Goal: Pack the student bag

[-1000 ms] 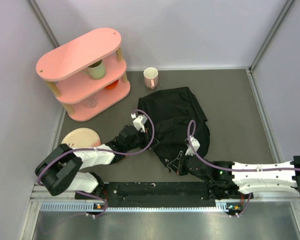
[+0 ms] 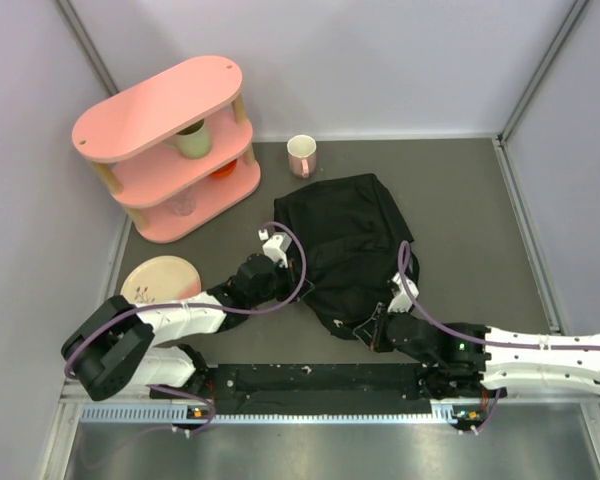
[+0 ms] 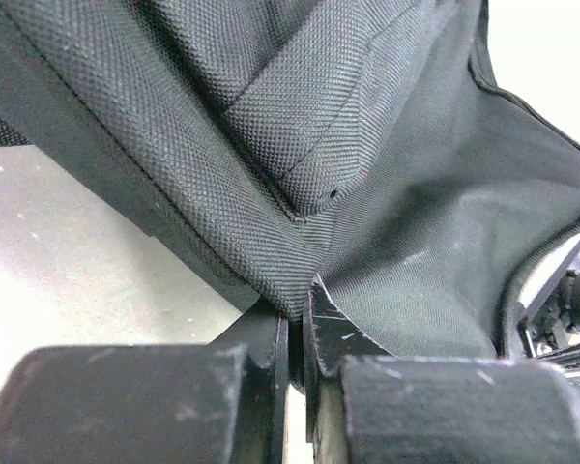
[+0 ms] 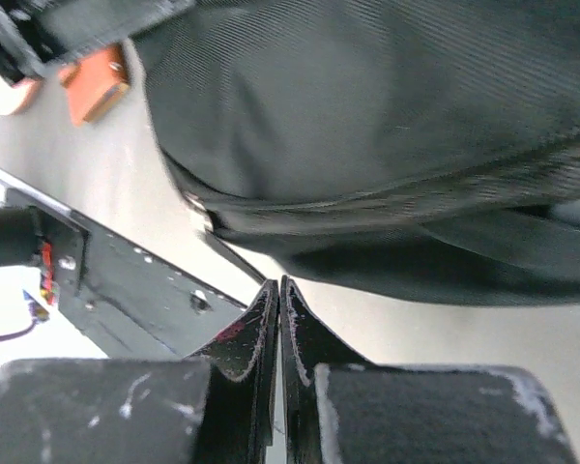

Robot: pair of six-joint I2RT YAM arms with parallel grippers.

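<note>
The black bag point(image 2: 352, 235) lies on the table with its near end between the arms. My left gripper point(image 2: 306, 288) is shut on a fold of fabric at its left edge; the left wrist view shows the black cloth point(image 3: 271, 232) running into the closed fingertips. Off the bag's near edge, my right gripper point(image 2: 364, 336) is shut. In the right wrist view a small metal zipper slider point(image 4: 199, 213) sits on the bag's edge, and a thin dark pull strap point(image 4: 234, 258) stretches from it up to the right fingertips. Whether they pinch its end I cannot tell.
A pink shelf point(image 2: 160, 110) holding cups stands at the back left, and a pink mug point(image 2: 302, 155) is behind the bag. A pale plate point(image 2: 161, 280) lies at left. An orange-brown item point(image 4: 95, 82) rests beside the left arm. Table space at right is clear.
My right gripper has shifted slightly to the right along the bag's near edge, and the bag's near end has moved a little with it. The left gripper has barely moved.
</note>
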